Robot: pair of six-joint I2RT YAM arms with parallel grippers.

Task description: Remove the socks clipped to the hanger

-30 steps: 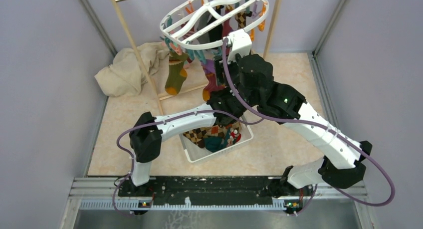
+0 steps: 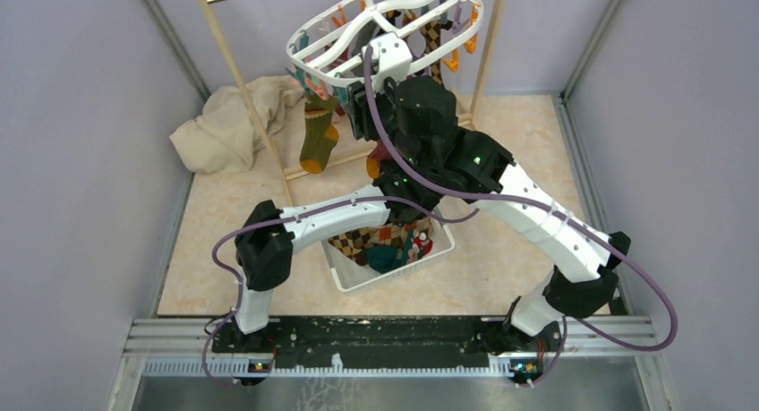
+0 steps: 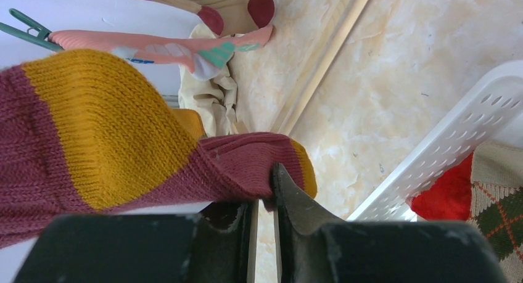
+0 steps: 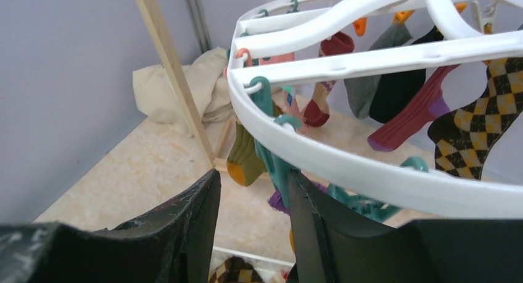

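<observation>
A white hanger [image 2: 385, 26] holds socks on coloured clips. My right gripper is part open just under its front rim, fingers either side of a teal clip [image 4: 277, 169]; whether they touch it is unclear. My left gripper is nearly closed at the bottom of a maroon-and-mustard sock [image 3: 123, 135]; some fabric lies at its fingertips, though how firmly it is pinched is unclear. An olive sock [image 2: 318, 138] hangs at the hanger's left.
A white basket [image 2: 349, 281] of loose socks stands below the arms. A wooden frame [image 2: 224, 44] surrounds the hanger, with cream cloth [image 2: 215, 133] at back left. Floor is clear to the right.
My right arm has moved left and up toward the hanger's front clips, now covering more of the purple-topped sock. My left arm has shifted slightly.
</observation>
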